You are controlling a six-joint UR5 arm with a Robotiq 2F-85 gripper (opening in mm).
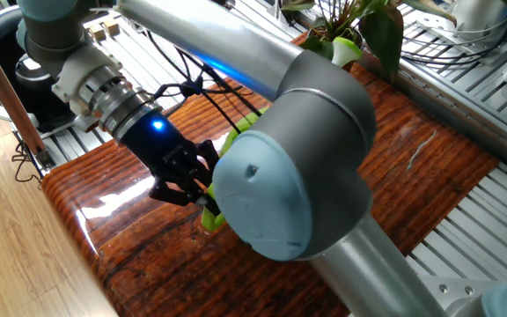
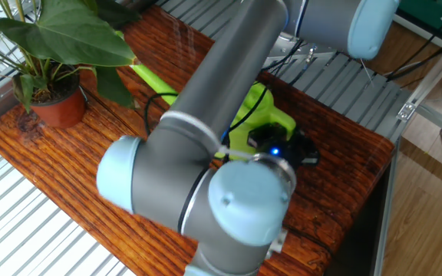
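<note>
A bright green watering can [image 2: 265, 113] is partly hidden behind my arm. Its long spout [image 2: 153, 80] points toward the potted plant [image 2: 60, 103]. In exterior view 1 only pieces of the can show: the handle end [image 1: 210, 219], a strip of the body beside the arm joint, and the pale green spout tip [image 1: 346, 51] by the leaves. My black gripper [image 1: 207, 202] is at the handle end and appears shut on it, though the arm joint covers part of the contact. From the other side, the gripper [image 2: 282, 144] overlaps the can's near end.
The glossy brown wooden table [image 1: 139, 255] has free room at its front left and right. Dark cables [image 1: 187, 88] hang along the arm. Slatted metal surfaces [image 2: 29, 222] border the table.
</note>
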